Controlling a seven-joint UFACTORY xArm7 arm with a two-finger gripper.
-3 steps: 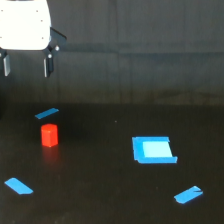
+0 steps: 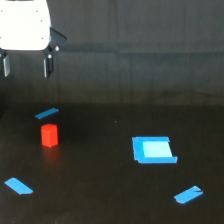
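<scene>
A small red block (image 2: 49,135) stands on the dark table at the left. High above it, in the upper left corner, hangs my white gripper (image 2: 27,66), its two thin dark fingers (image 2: 46,66) spread wide with nothing between them. At the right of the middle, a pale white square (image 2: 157,149) lies on the table, edged with blue tape (image 2: 138,146) along its top, left and bottom.
Short blue tape strips lie at the back left (image 2: 47,113), front left (image 2: 18,186) and front right (image 2: 188,194). A dark curtain (image 2: 150,60) closes off the back. Between the block and the square the table is bare.
</scene>
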